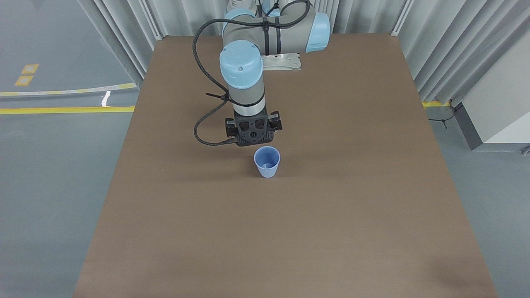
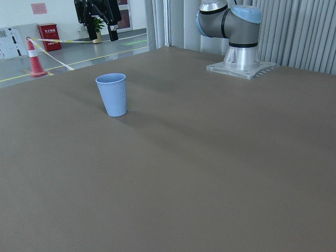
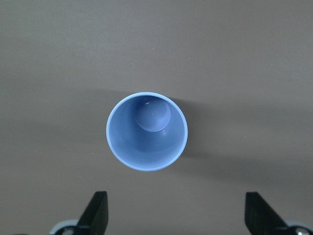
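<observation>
A light blue cup [image 1: 266, 162] stands upright on the brown table. In the left view the cup [image 2: 111, 97] sits below my black gripper, which hangs in the air at the top left. From the wrist, the cup [image 3: 146, 132] is seen from above and looks empty, a little beyond my two fingertips. My gripper is open, with its fingers wide apart and only bare table between them. In the front view the gripper housing is just behind the cup.
The table [image 1: 348, 208] is otherwise bare, with free room all round the cup. The arm's base plate [image 2: 241, 71] is at the table's back, before a pale curtain. A cone and tape stand on the floor beyond the edge.
</observation>
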